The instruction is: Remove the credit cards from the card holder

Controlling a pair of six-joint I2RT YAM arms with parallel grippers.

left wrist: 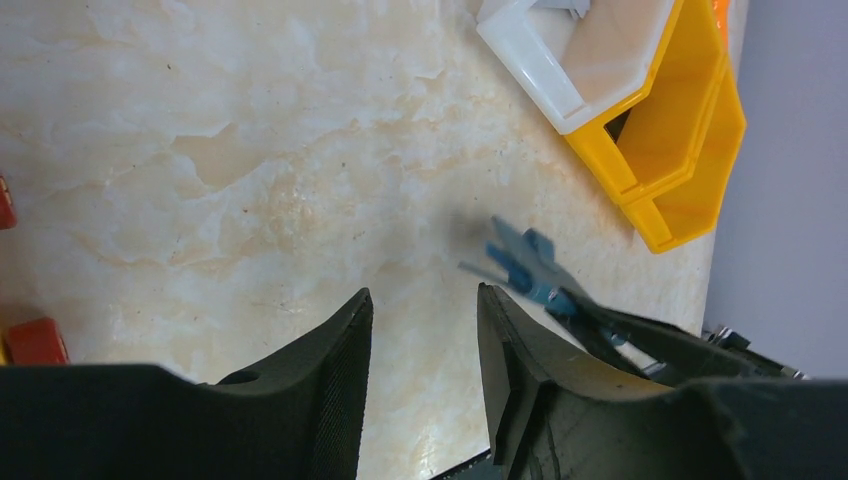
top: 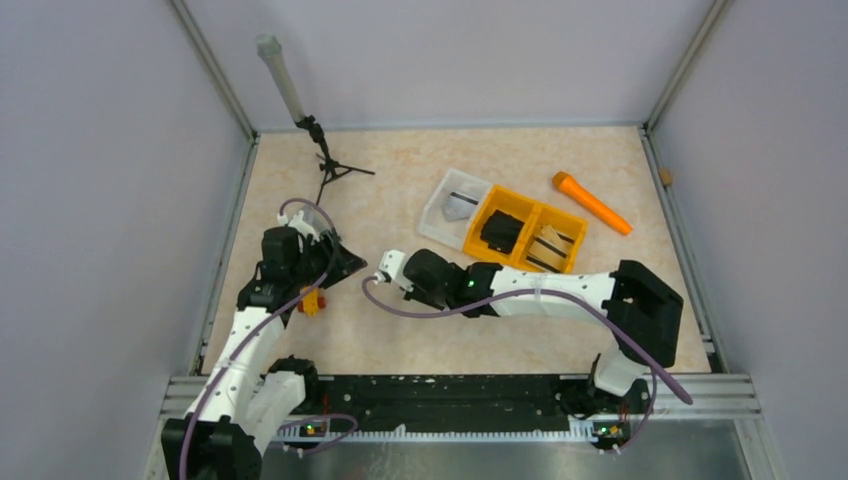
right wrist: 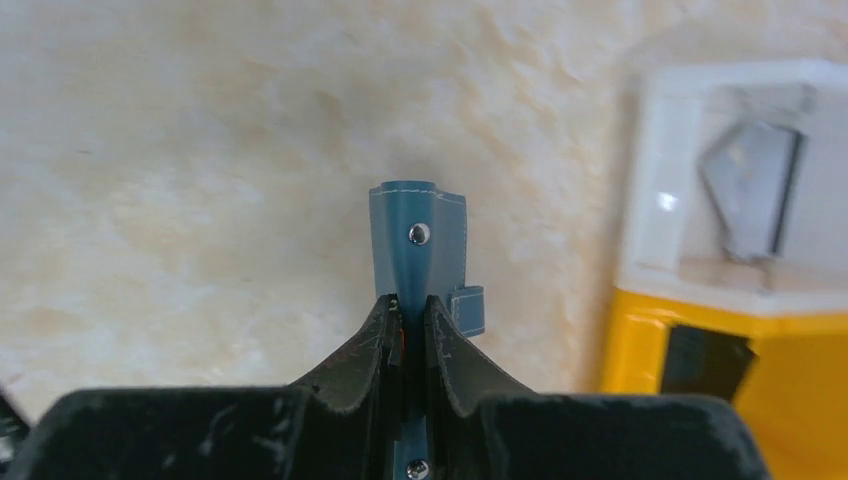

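The blue card holder [right wrist: 410,240], with snaps along its edge, stands edge-on with my right gripper shut on it. In the left wrist view the card holder [left wrist: 525,262] is blurred, held above the table to the right of my left gripper. The left fingers stand apart with nothing between them. From the top, the right arm hides nearly all of the holder. No credit card shows clearly.
A clear bin [top: 437,222] and joined orange bins [top: 507,258] with dark and pale items lie beyond the right arm. An orange microphone [top: 592,203] rests at right, a tripod [top: 333,168] at back left. A red-and-yellow toy [top: 313,302] sits beside the left gripper.
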